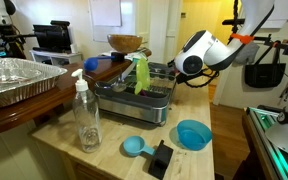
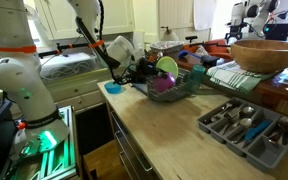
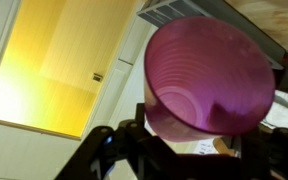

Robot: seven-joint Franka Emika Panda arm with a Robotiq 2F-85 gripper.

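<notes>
A magenta cup or bowl (image 3: 206, 68) fills the middle of the wrist view, its open mouth tilted up toward the camera. My gripper is shut on its near side; the exact contact of the fingers is partly hidden. In exterior view 2 the magenta cup (image 2: 161, 84) shows at the end of the dish rack (image 2: 174, 96), at or just above its rim. From exterior view 1, the white wrist (image 1: 199, 54) leans over the far right end of the rack (image 1: 134, 104), and the cup cannot be clearly made out there.
A green piece (image 1: 142, 75) stands upright in the rack. On the counter are a blue bowl (image 1: 194, 134), a blue scoop (image 1: 134, 146), a black object (image 1: 160, 160) and a soap bottle (image 1: 86, 115). A cutlery tray (image 2: 249, 128) lies farther along; bare counter stretches in front of it.
</notes>
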